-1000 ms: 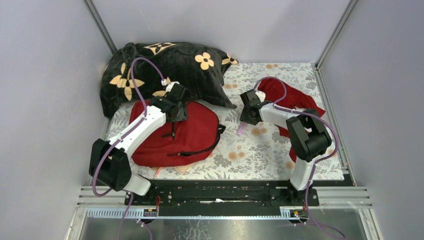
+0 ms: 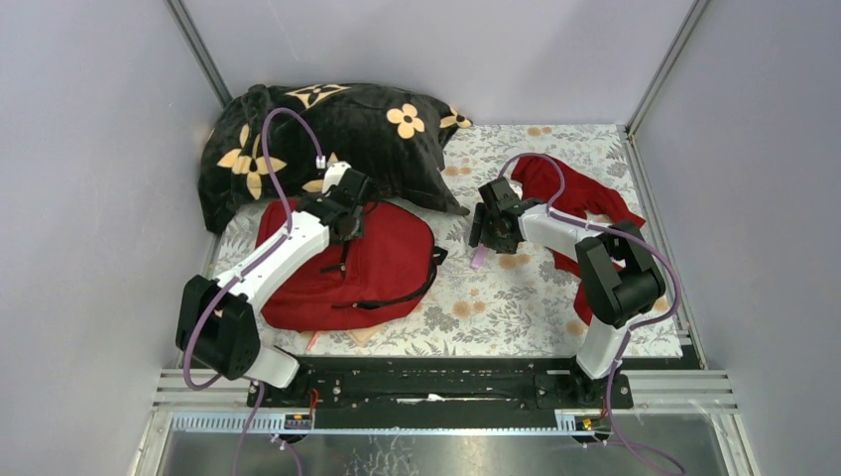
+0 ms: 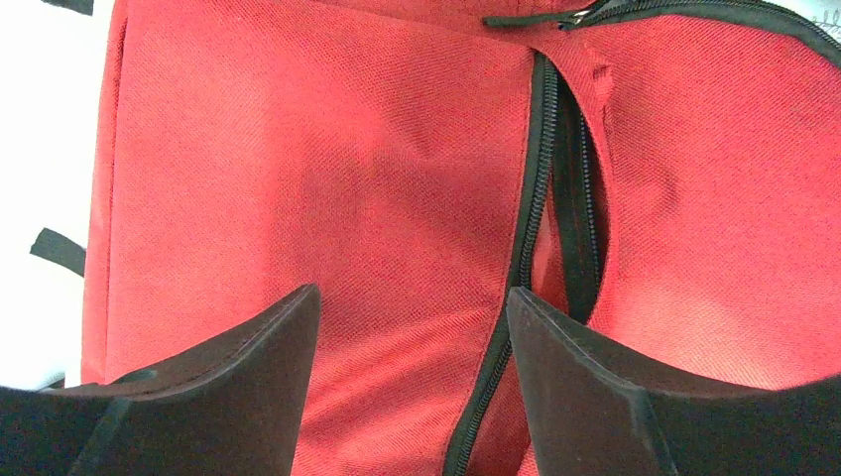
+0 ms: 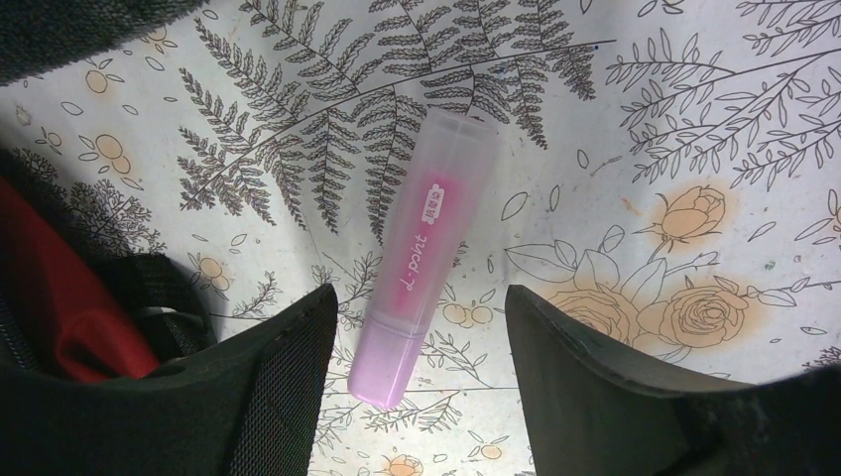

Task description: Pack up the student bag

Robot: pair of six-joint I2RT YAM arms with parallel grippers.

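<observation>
A red backpack (image 2: pixel 392 253) lies flat on the left of the table. Over its upper part hovers my left gripper, open and empty, with the bag's red cloth and a partly parted black zipper (image 3: pixel 536 198) beneath it. A pink glue tube (image 4: pixel 421 238) with a lilac cap rests on the patterned cloth right of the bag. My right gripper is open above it; the tube runs between the fingertips in the right wrist view, nearer the left one, and is not gripped. From above, the right arm hides most of the tube.
Behind the bag lies a large black cushion (image 2: pixel 327 139) with tan flowers. A red garment (image 2: pixel 595 198) is spread at the right, partly under the right arm. The patterned cloth (image 2: pixel 496 317) is bare at the front middle.
My right gripper has shifted slightly to the front over the tube, covering more of it. My left gripper moved a little and came back over the bag. Bag and tube have not moved.
</observation>
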